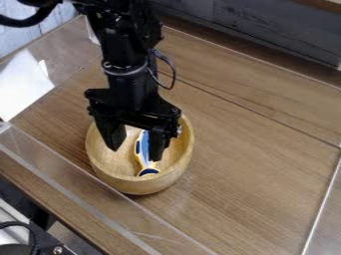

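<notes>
My black gripper is open, hanging over a round wooden bowl. Inside the bowl lies a blue, white and yellow object, between and just below the two fingers. Whether the fingertips touch it is unclear, and part of it is hidden by the gripper.
The wooden table is clear to the right of the bowl. A white sheet is at the left. A clear edge strip runs along the front left, and a grey wall stands behind.
</notes>
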